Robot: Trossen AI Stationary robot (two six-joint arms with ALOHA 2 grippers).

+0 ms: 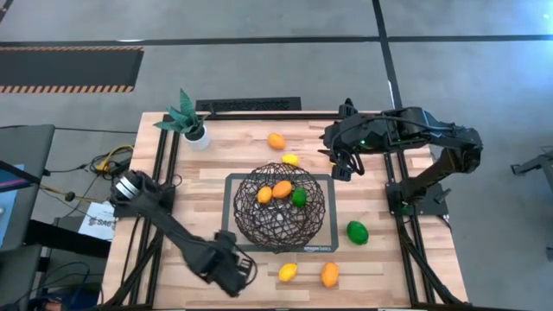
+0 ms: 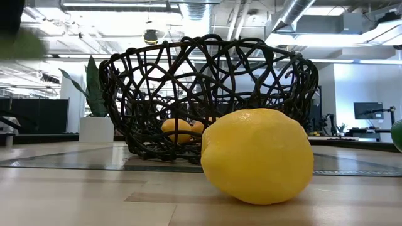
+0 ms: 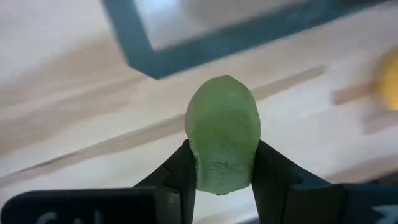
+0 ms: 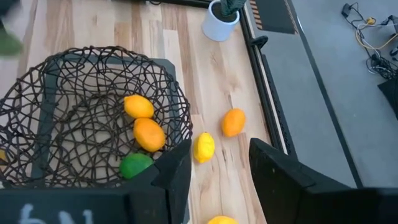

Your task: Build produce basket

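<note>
My left gripper is shut on a green fruit point(image 3: 222, 118), gripped at its near end, with bare wood beneath in the left wrist view. From above, that arm point(image 1: 212, 259) reaches to the front left of the black wire basket point(image 1: 251, 226), outside its rim. Inside the basket lie a yellow fruit point(image 4: 138, 106), an orange one point(image 4: 149, 134) and a green one point(image 4: 134, 165). At the back right, my right gripper stands open; in its wrist view, a lemon point(image 4: 204, 147) and an orange fruit point(image 4: 233, 122) show on the table beyond its fingertips.
The basket sits on a grey-bordered mat point(image 1: 333, 186). A lemon point(image 1: 288, 271) and an orange fruit point(image 1: 330, 274) lie in front, a green fruit point(image 1: 357, 232) to the right. A potted plant point(image 1: 197, 136) stands back left. Wood with several fruits lying on it surrounds the mat.
</note>
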